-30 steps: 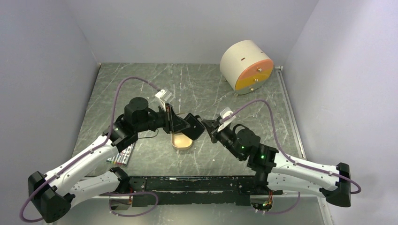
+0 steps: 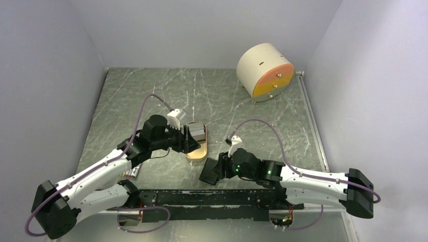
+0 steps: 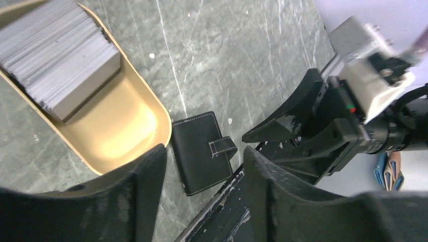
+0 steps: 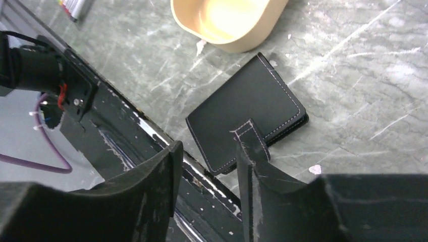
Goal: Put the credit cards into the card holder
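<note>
The black card holder (image 2: 209, 171) lies flat and shut on the table near the front edge; its short clasp strap (image 3: 222, 145) sticks out at one side. A pale stack of cards (image 3: 65, 58) sits in the far part of the tan tray (image 3: 132, 111). My left gripper is above the tray's near left side, open, with nothing between its fingers. Over the holder is my right gripper, open, one finger (image 4: 244, 174) overlapping the strap (image 4: 252, 141) in the right wrist view. Whether that finger touches the strap I cannot tell.
A white cylindrical drawer box (image 2: 262, 70) with orange and yellow fronts stands at the back right. Several pens (image 2: 132, 171) lie at the front left, partly behind the left arm. Much of the back and right table is clear.
The holder, earlier raised at the left gripper, now lies on the table. My left gripper has let it go and shifted slightly left; the right gripper has come down over the holder.
</note>
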